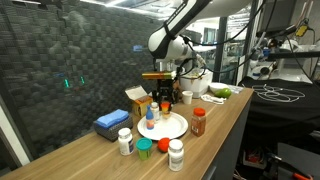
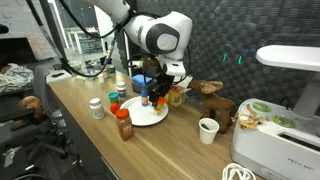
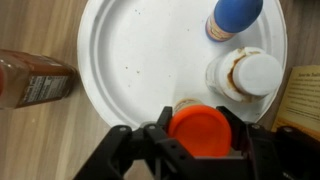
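Observation:
Over the white plate, my gripper is shut on a small bottle with an orange-red cap (image 3: 200,131). In the wrist view the cap fills the space between the black fingers, and most of the bottle's body is hidden beneath it. The white plate (image 3: 135,50) lies flat under the gripper. Two other bottles stand on it: one with a blue cap (image 3: 237,13) and one with a white cap (image 3: 257,75). Whether the held bottle touches the plate I cannot tell.
A red-lidded spice jar (image 2: 124,123) stands just off the plate. Several more jars, including a green-lidded one (image 1: 144,148), line the counter. A cardboard box (image 1: 139,100) and a blue box (image 1: 113,122) sit behind. A white mug (image 2: 208,130) and a brown figurine (image 2: 216,105) stand beyond.

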